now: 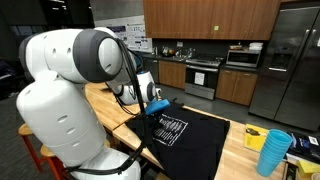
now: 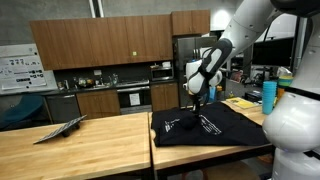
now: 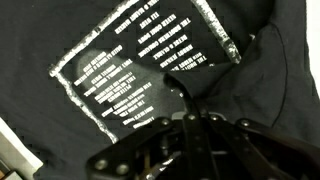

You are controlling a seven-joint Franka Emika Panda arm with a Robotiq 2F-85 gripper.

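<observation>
A black shirt (image 1: 197,148) with blocks of white print is spread over the wooden table. In the wrist view, the print on the shirt (image 3: 75,130) sits inside a pale, worn frame. A raised fold of its cloth (image 3: 235,88) runs up to my gripper and covers part of the print. The gripper is shut on this fold, though the dark fingertips are hard to tell from the cloth. From the side, the gripper (image 2: 194,108) is low over the shirt, where the cloth bunches up.
Blue cups (image 1: 273,152) stand at the table's right end, near a yellow item (image 1: 256,137). Bare wooden table (image 2: 90,150) lies left of the shirt in the second exterior view. Stools (image 1: 32,130) stand at the left.
</observation>
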